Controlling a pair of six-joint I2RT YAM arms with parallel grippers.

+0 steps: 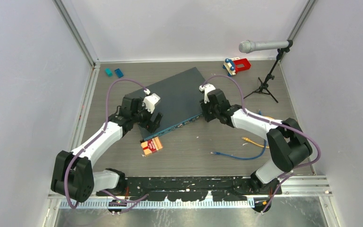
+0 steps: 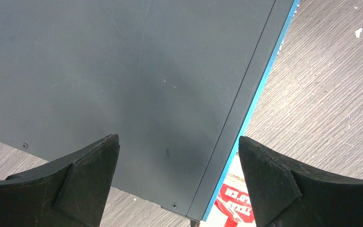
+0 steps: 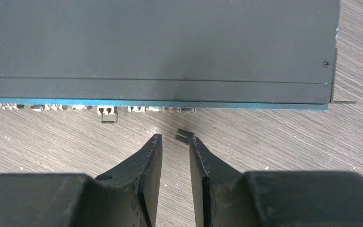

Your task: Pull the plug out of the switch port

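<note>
The dark switch (image 1: pixel 175 92) lies diagonally on the floor, its blue-edged port side toward the front. In the right wrist view its port row (image 3: pixel 108 111) shows along the blue edge, and a small black piece (image 3: pixel 185 137) lies on the floor just off it. My right gripper is at that edge, fingertips a little apart, with only floor and that small piece seen beyond them. My left gripper stands open over the switch's left end, with nothing between its fingers. I cannot make out a plug in a port.
A red-and-yellow packet (image 1: pixel 151 146) lies at the switch's left front corner. Blue (image 1: pixel 236 157) and yellow (image 1: pixel 254 142) cables lie at the right. A microphone stand (image 1: pixel 264 85), a toy (image 1: pixel 241 65) and small blue blocks (image 1: pixel 119 73) are toward the back.
</note>
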